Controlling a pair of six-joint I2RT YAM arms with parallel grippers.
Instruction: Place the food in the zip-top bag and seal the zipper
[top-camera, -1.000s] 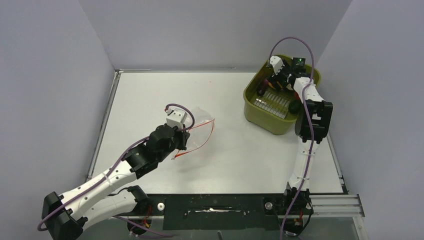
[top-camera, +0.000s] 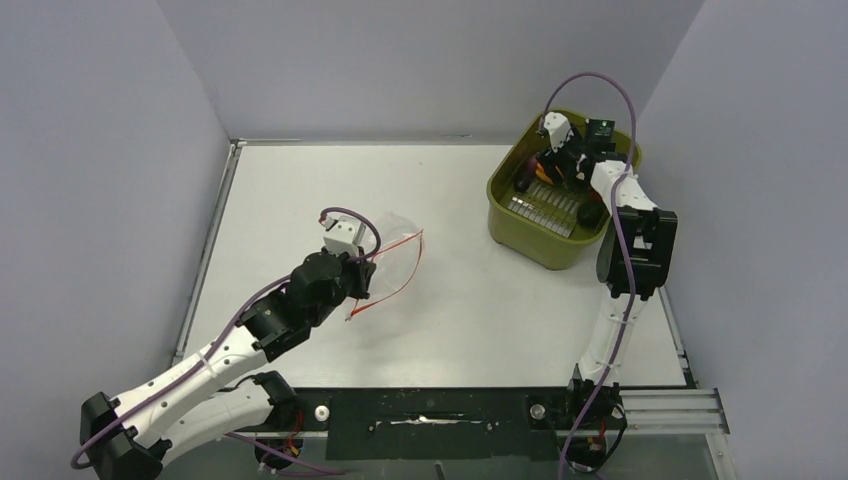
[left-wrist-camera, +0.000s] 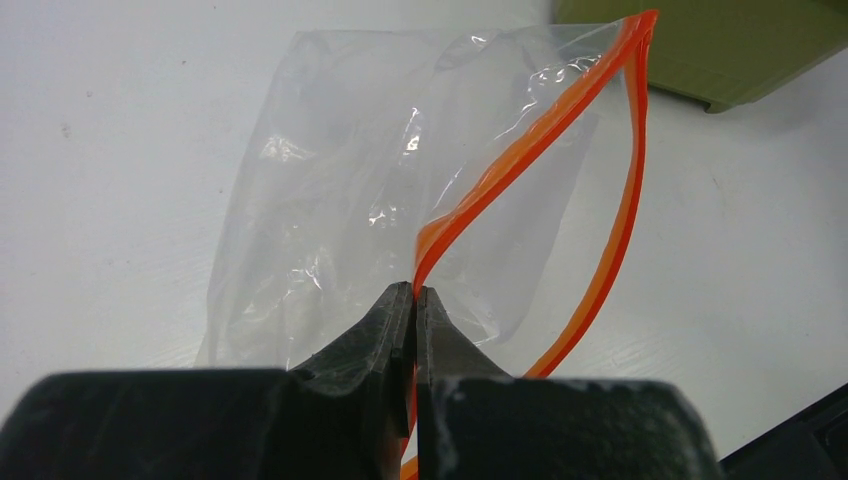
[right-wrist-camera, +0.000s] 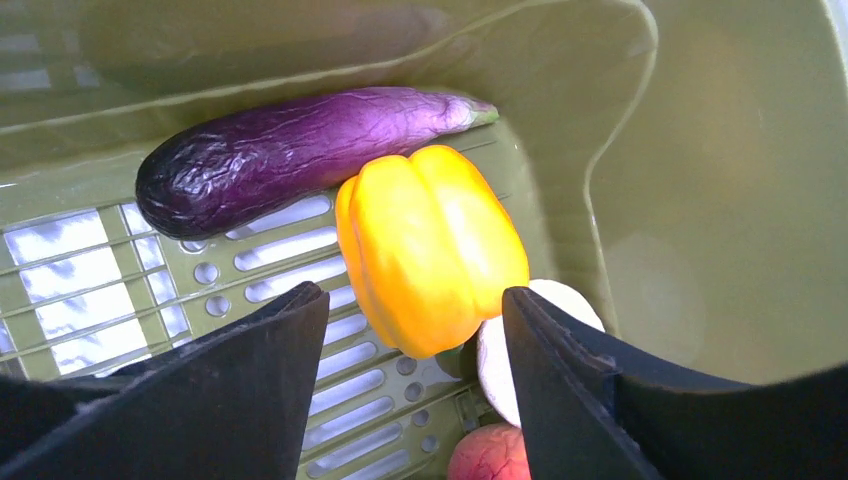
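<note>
A clear zip top bag (left-wrist-camera: 310, 190) with an orange rim gapes apart on the right side in the left wrist view. My left gripper is shut on that rim, the thin strip passing between its fingertips. In the top view the bag (top-camera: 400, 262) is just right of the left gripper, over the white table. My right gripper points down into the green basket, its fingers apart. Beyond and partly between them lies a yellow bell pepper (right-wrist-camera: 425, 245), not visibly gripped. A purple eggplant (right-wrist-camera: 290, 155) rests beside the pepper along the basket wall.
The green basket (top-camera: 528, 243) stands at the table's back right, its walls close around the right gripper. A white round item (right-wrist-camera: 498, 370) and a reddish round item (right-wrist-camera: 490, 455) sit by the right finger. The middle of the table (top-camera: 460, 310) is clear.
My left gripper has shifted slightly left, drawing the bag's rim with it. The right arm and its gripper have moved a little to the right over the basket.
</note>
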